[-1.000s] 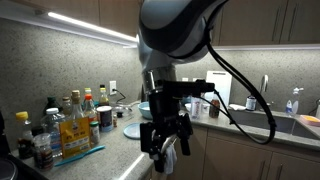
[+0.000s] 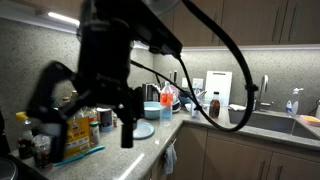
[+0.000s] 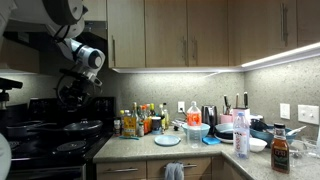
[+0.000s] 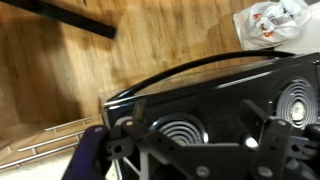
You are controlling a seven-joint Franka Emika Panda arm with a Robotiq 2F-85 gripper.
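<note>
My gripper stands open in the wrist view, its two dark fingers apart at the bottom edge, with nothing held. Beneath it lies the black stove top [image 4: 228, 100], with a coil burner [image 4: 182, 128] showing in the gap. In exterior view 1 the gripper [image 2: 85, 112] is large, dark and blurred, close to the camera and in front of the counter. From exterior view 2, the arm [image 3: 85, 50] reaches in at the left, with the gripper [image 3: 75, 90] above the stove.
A pan [image 3: 83, 127] sits on the stove. Bottles [image 3: 140, 120] and a pale blue plate [image 3: 167, 140] stand on the counter. At the right are a kettle [image 3: 209, 116] and a sauce bottle [image 3: 280, 149]. A plastic bag [image 4: 272, 20] lies at the wrist view's top right.
In exterior view 1 the gripper has moved left and upward and looks larger and nearer the camera, now blurred. The counter items look unchanged.
</note>
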